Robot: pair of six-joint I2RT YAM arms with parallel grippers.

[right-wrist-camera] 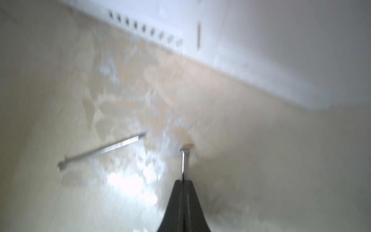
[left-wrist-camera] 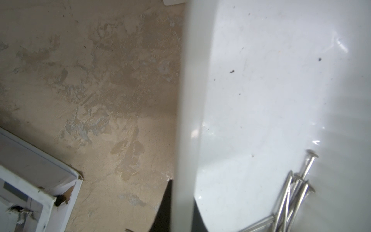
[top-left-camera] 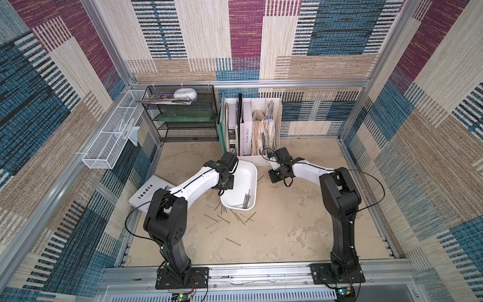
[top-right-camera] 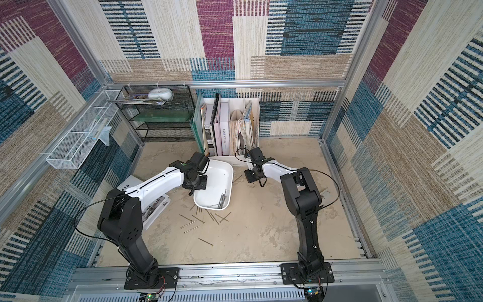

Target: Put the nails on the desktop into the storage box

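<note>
The white storage box [top-left-camera: 245, 173] stands mid-desk, several nails [left-wrist-camera: 293, 197] lying inside it. My left gripper is shut on the box's near-left wall, one black finger [left-wrist-camera: 165, 212] outside it and the other inside. Right of the box, my right gripper is shut low over the desktop. A nail [right-wrist-camera: 183, 162] runs from between its fingertips, its head pointing away; how much shaft sits between them is hidden. Another nail [right-wrist-camera: 104, 150] lies loose to the left of it. Several loose nails [top-left-camera: 217, 229] lie scattered on the desk in front of the box.
A white file holder [top-left-camera: 259, 160] full of folders stands right behind the box and my right gripper. A black mesh rack [top-left-camera: 191, 138] is at the back left, a white carton [top-left-camera: 147, 191] at the left. The desk's right front is clear.
</note>
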